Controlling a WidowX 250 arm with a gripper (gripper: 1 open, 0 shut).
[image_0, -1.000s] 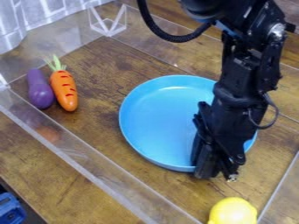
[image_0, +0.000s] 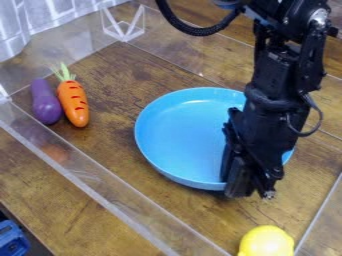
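The black gripper (image_0: 249, 172) reaches down over the right side of a blue plate (image_0: 174, 140), low at the plate's front right rim. Its fingers are dark and overlap, so I cannot tell whether they are open or what, if anything, is between them. A yellow lemon-like object (image_0: 266, 240) lies at the front right, below the gripper.
A purple eggplant (image_0: 46, 102) and an orange carrot (image_0: 74, 102) lie at the left. Clear plastic walls edge the wooden surface (image_0: 120, 70). A blue object (image_0: 8, 238) sits at the bottom left. The wood behind the plate is clear.
The gripper has shifted slightly, and the blue plate appears to have moved a little left compared with a second ago. The vegetables have not moved.
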